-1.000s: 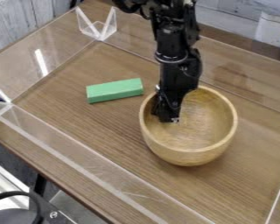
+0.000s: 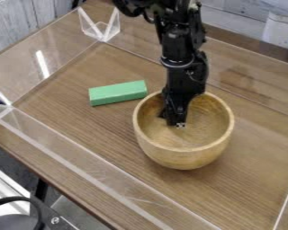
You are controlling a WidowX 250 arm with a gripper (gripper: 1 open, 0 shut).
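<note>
A wooden bowl [image 2: 189, 144] sits on the wooden table [image 2: 86, 162]. The black gripper [image 2: 173, 115] reaches down from the top of the view into the bowl, its fingertips well inside the rim. A green block [image 2: 116, 93] lies to the left of the bowl, apart from it.
A small clear plastic V-shaped piece [image 2: 100, 24] stands at the back left. A white container [image 2: 281, 31] is at the back right edge. The front and left of the table are mostly clear.
The bowl has shifted slightly to the left, toward the green block, which has stayed in place.
</note>
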